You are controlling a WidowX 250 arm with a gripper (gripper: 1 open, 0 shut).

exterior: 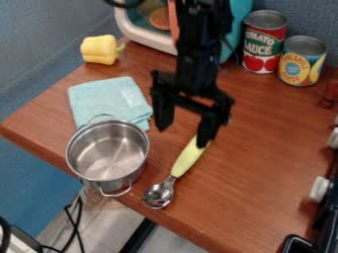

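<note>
My black gripper (185, 126) hangs over the middle of the wooden table, open, its two fingers apart. Its right finger is just above the top of a pale yellow handle of a spoon (183, 170), which lies diagonally with its metal bowl toward the front; whether they touch I cannot tell. A steel pot (109, 154) stands at the left of the spoon. A folded light blue cloth (109, 101) lies behind the pot.
A yellow pepper (98, 49) lies at the back left. A tomato sauce can (263, 42) and another can (302, 60) stand at the back right, near a teal appliance (235, 20). A black stove-like object (317, 227) lines the right edge. The middle right is clear.
</note>
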